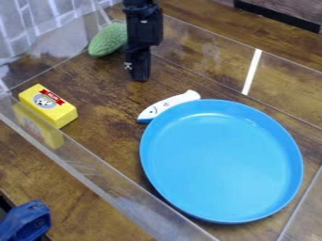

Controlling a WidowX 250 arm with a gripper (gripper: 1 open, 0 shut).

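Note:
My black gripper [138, 66] is low over the wooden table at the upper middle, shut, with nothing visible between its fingers. Just left of it lies a green oblong object [108, 38], partly behind the arm. A white toy fish [169, 105] lies in the middle, beside a large blue plate [220, 160]. A yellow box with a red label [48, 110] sits at the left.
Clear walls surround the work area, with a blue object [23, 222] outside at the lower left. A white strip [251, 71] is at the right. Bare wood [107, 141] lies between box and plate.

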